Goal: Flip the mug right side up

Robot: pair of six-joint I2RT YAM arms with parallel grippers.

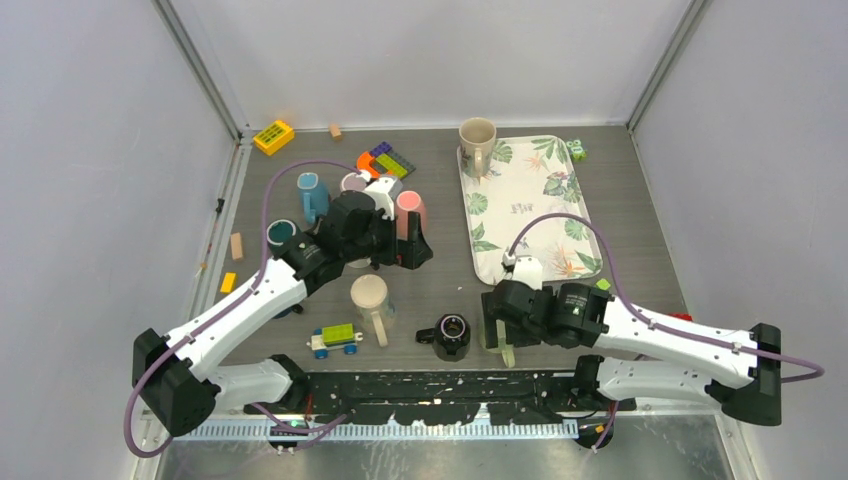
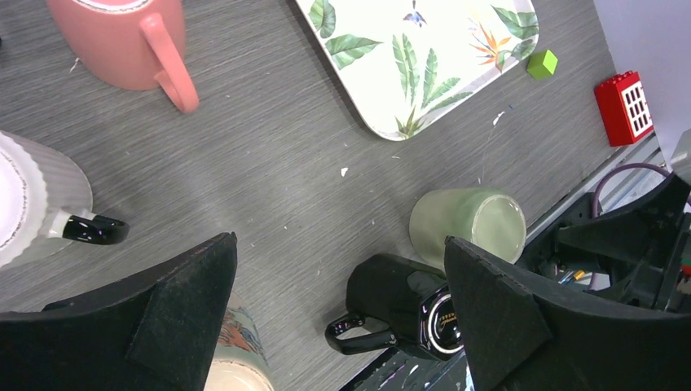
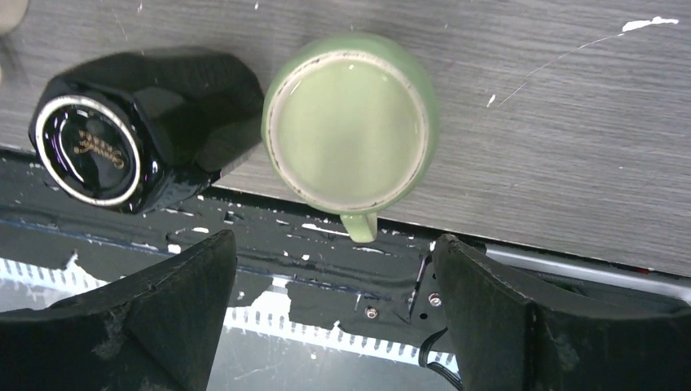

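Note:
A green mug (image 3: pixel 349 122) rests upside down by the table's front edge, its base up and handle toward the edge. My right gripper is open just above it. Left of it the black mug stands upside down, base up, handle visible in the left wrist view. My left gripper hangs open over the middle-left of the table, with nothing between its fingers.
The leafy tray (image 1: pixel 520 210) fills the back right, with a tall mug (image 1: pixel 477 140) on it. Other mugs, among them a pink mug (image 2: pixel 118 32), and toy bricks crowd the left. Bare table lies between black mug and tray.

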